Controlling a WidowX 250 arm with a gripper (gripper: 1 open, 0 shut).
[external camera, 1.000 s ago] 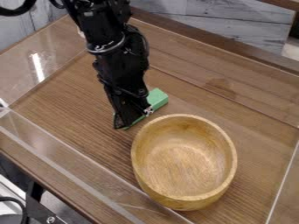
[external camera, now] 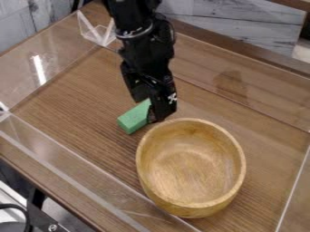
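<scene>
A green block (external camera: 133, 118) lies on the wooden table behind and left of a round tan bowl (external camera: 190, 172). My black gripper (external camera: 158, 104) reaches down from the top, just over the right end of the block, partly covering it. Its fingertips are dark and hard to make out; I cannot see anything held between them.
The wooden table (external camera: 237, 91) has free room to the right and at the back. A clear plastic item (external camera: 97, 27) sits at the back left. A pale board stands along the back edge. Cables show at the lower left.
My gripper has moved back and rightward, from in front of the block to over its right end, and now appears higher. More of the block's left part now shows.
</scene>
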